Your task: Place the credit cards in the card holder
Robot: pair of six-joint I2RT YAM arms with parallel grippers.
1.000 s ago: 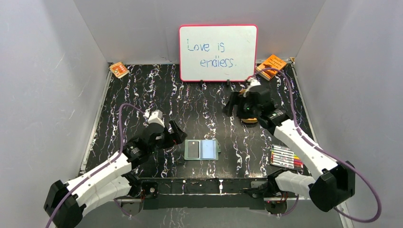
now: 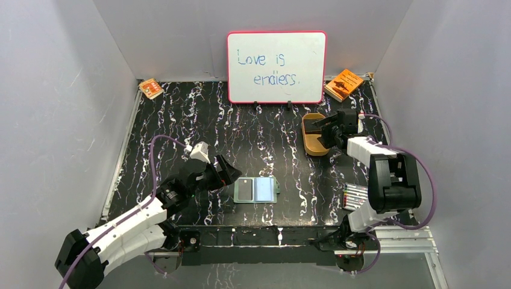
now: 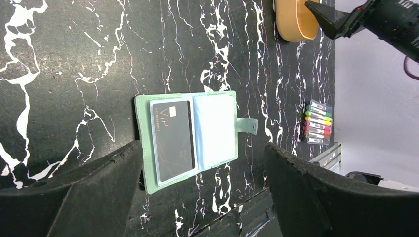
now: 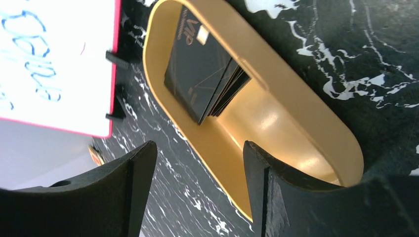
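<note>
A green card holder lies open on the table, with a dark VIP card in its left side and a pale blue sleeve on the right. My left gripper hangs open just left of and above it, empty. An orange tray at the right holds a stack of dark VIP cards at its far end. My right gripper is over this tray, part open, with nothing visible between its fingertips.
Markers lie at the front right. A whiteboard stands at the back, an orange book at the back right. The middle and left of the table are clear except for the card holder and a small orange booklet at the back left.
My right gripper has swung rightward from in front of the tray in the top view to over its right side, the arm shifting with it. The left gripper moved slightly.
</note>
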